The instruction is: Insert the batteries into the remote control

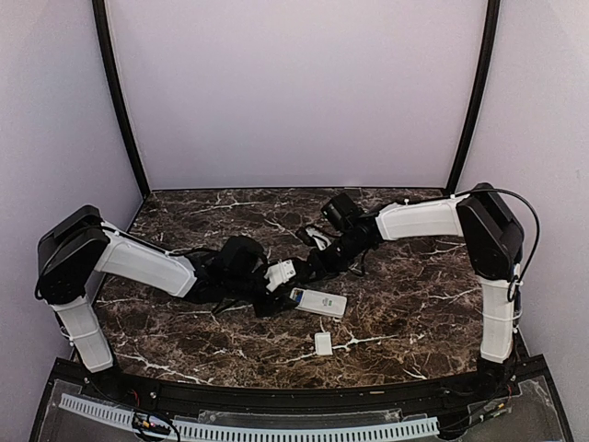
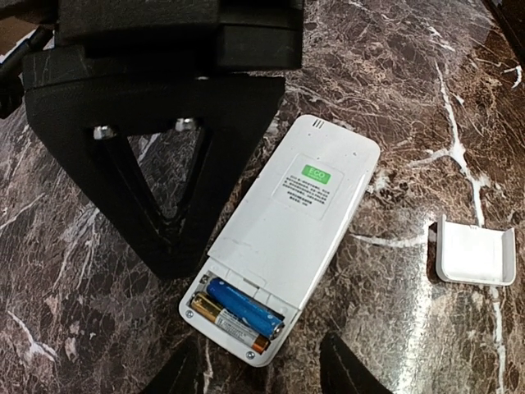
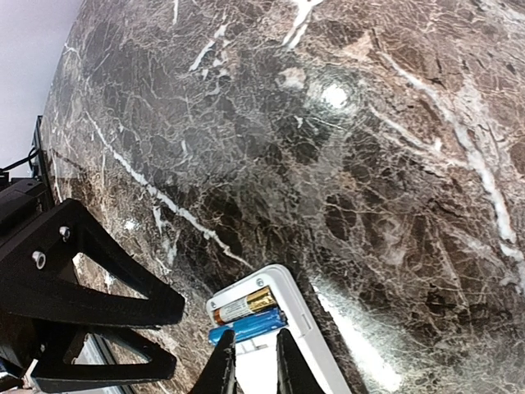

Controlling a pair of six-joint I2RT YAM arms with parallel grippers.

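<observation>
The white remote control (image 2: pixel 279 222) lies back side up, its battery compartment uncovered. In it, a blue battery (image 2: pixel 244 308) and a copper-and-silver battery (image 2: pixel 230 322) lie side by side; one end of the blue one looks slightly raised. My left gripper is open over the compartment end, nothing between its fingers. Above the same end, my right gripper is part open, its tips close to the blue battery (image 3: pixel 246 325) in the right wrist view, with nothing held. The white battery cover (image 2: pixel 476 253) lies apart on the table.
Both arms crowd together over the compartment end; the right gripper's black finger (image 2: pixel 172 246) covers part of the left wrist view, close beside the remote. Bare marbled table (image 1: pixel 414 322) surrounds them, with free room to the right.
</observation>
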